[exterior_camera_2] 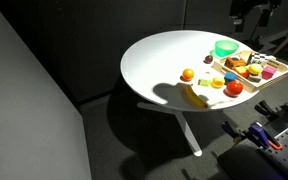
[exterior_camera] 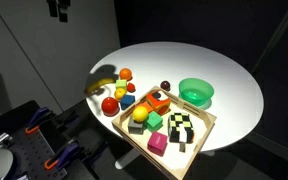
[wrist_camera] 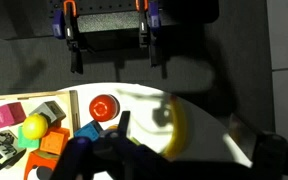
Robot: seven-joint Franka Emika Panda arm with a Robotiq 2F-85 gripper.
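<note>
My gripper stands open, its dark fingers wide apart at the bottom of the wrist view, nothing held between them. In exterior view 1 the gripper hangs high at the upper left, well above the table. Below it on the white round table lie a yellow banana, a red tomato-like fruit and an orange. A shallow wooden tray holds several coloured blocks, a checkered cube and a yellow ball. The wrist view shows the banana between the fingers' lines, far below.
A green bowl sits behind the tray, with a small dark fruit to its left. A blue block lies close to the tray. The table's far side is bare. Beneath the arm shows a black base frame.
</note>
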